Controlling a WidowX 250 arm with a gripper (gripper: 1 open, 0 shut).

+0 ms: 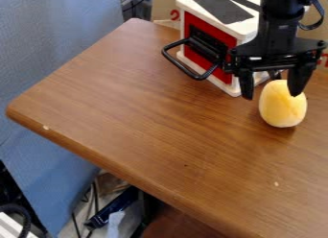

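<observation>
My black gripper hangs at the upper right, open, its two fingers pointing down just above and around the top of a yellow, pale oval object standing on the wooden table. Nothing visible is held between the fingers; whether they touch the object is unclear.
Behind the gripper stands a red and white box-like appliance with a black handle. The table's left and middle are clear; its left edge drops to a blue-grey surface and clutter below.
</observation>
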